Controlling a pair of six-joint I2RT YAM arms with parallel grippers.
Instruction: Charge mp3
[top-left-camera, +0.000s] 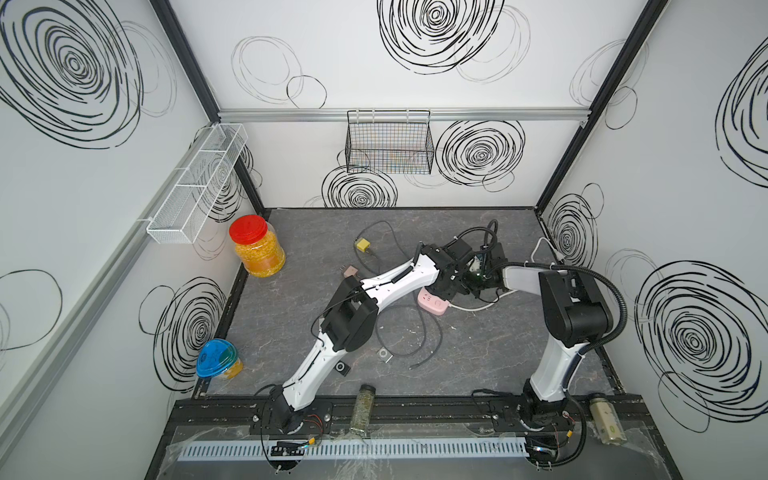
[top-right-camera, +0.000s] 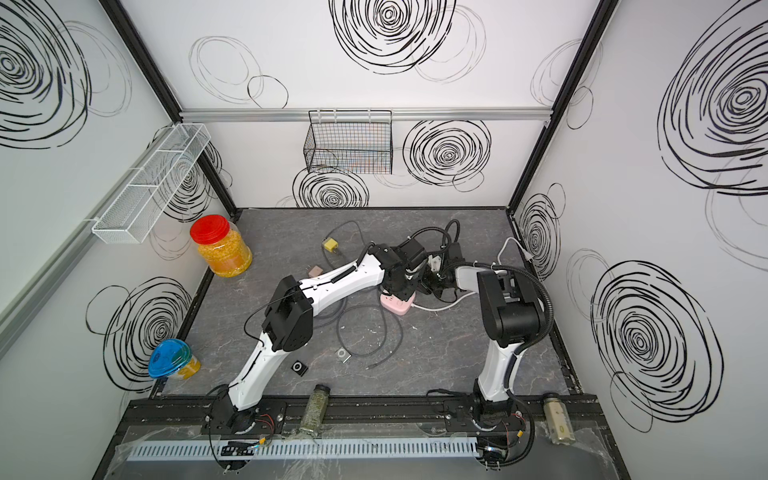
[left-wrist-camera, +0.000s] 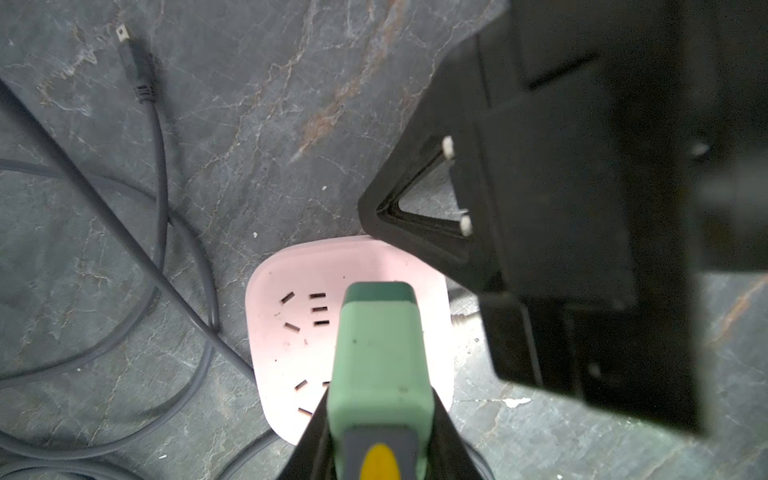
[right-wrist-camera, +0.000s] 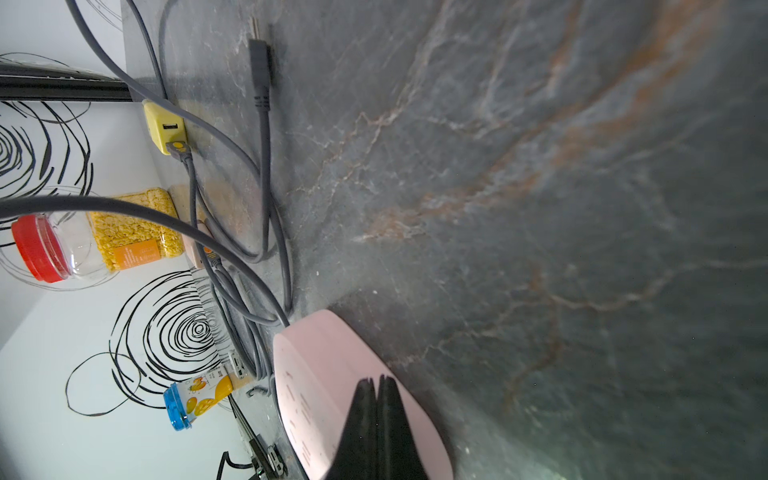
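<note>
In the left wrist view a green charger block (left-wrist-camera: 380, 352) with a grey and yellow plug at its near end hangs over the pink power strip (left-wrist-camera: 276, 352). My left gripper is shut on this block. Whether its far end touches the strip cannot be told. My right gripper is shut with nothing showing between its fingertips, beside the strip; its black finger (left-wrist-camera: 424, 248) overlaps the strip's edge in the left wrist view. Two small square devices, one black (top-left-camera: 342, 368) and one silver (top-left-camera: 385, 354), lie on the table near the front.
Grey cable (left-wrist-camera: 164, 184) loops lie left of the strip, one ending in a small plug. A yellow charger block (right-wrist-camera: 164, 126) sits farther back. Jars (top-left-camera: 257, 246) stand at the left wall. Front right table is clear.
</note>
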